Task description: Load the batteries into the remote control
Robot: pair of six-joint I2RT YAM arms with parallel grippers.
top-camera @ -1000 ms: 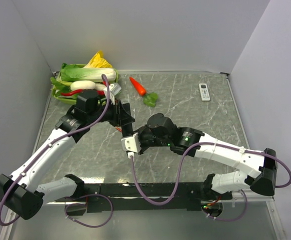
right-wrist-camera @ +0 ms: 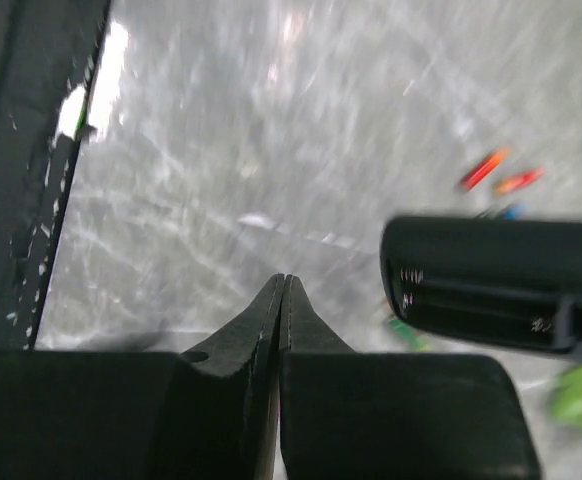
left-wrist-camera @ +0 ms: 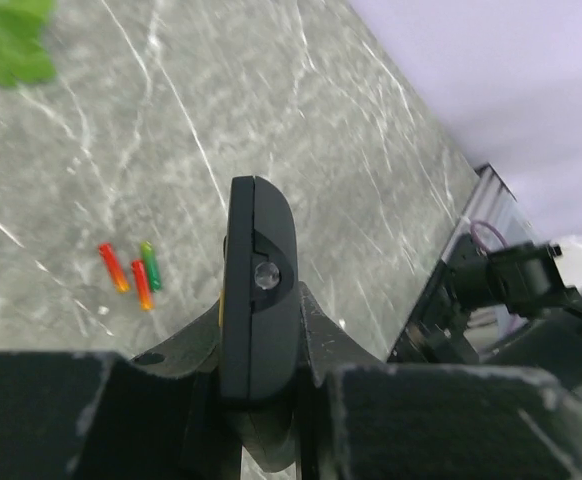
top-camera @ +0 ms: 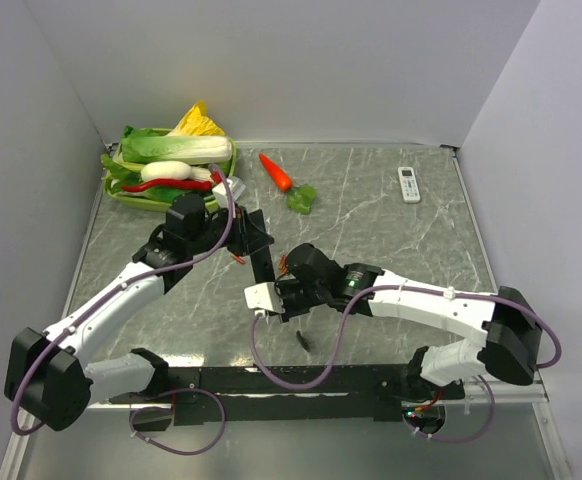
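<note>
A black remote control (top-camera: 262, 258) is held upright in my left gripper, shut on it; the left wrist view shows it end-on between the fingers. In the right wrist view the remote (right-wrist-camera: 496, 280) hangs at the right, beside and apart from my right gripper, which is shut with nothing between its fingertips. Batteries lie loose on the table: red ones (left-wrist-camera: 114, 267), green ones (left-wrist-camera: 150, 266) and a blue one (right-wrist-camera: 514, 211), partly hidden by the arms in the top view.
A vegetable basket (top-camera: 121, 197) stands at the back left, with a carrot (top-camera: 275, 172) and greens (top-camera: 301, 198) beside it. A white remote (top-camera: 409, 185) lies at the back right. Free table shows at the right and front left. Grey walls enclose the back and sides.
My right gripper has moved toward the front of the table, away from the held remote. My left gripper has shifted slightly right with the remote still in it.
</note>
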